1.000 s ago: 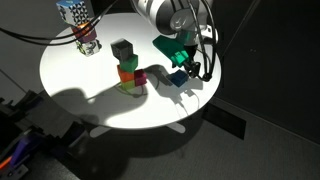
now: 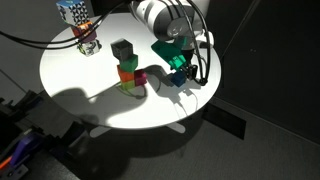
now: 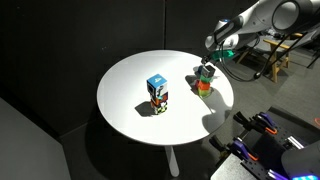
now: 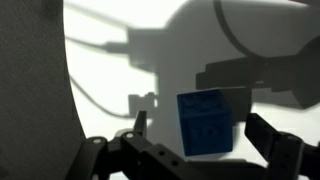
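Note:
A blue block (image 4: 206, 124) rests on the white round table, seen in the wrist view between the two spread fingers of my gripper. Both fingers stand clear of its sides, the right one closer than the left. In exterior view 1 the same blue block (image 2: 177, 78) lies near the table's right edge, with my gripper (image 2: 188, 73) low over it and partly covering it. The gripper is open and holds nothing. Contact with the tabletop cannot be judged.
Left of the gripper stands a stack with a dark top block (image 2: 122, 49), a green block (image 2: 128, 63) and a red block (image 2: 126, 74); a magenta block (image 2: 140, 77) touches its side. A patterned box (image 3: 157, 93) stands farther off. The table's front (image 2: 120, 115) is bare.
My gripper has come down a little towards the blue block and now covers more of it. The block and the stack have stayed in place.

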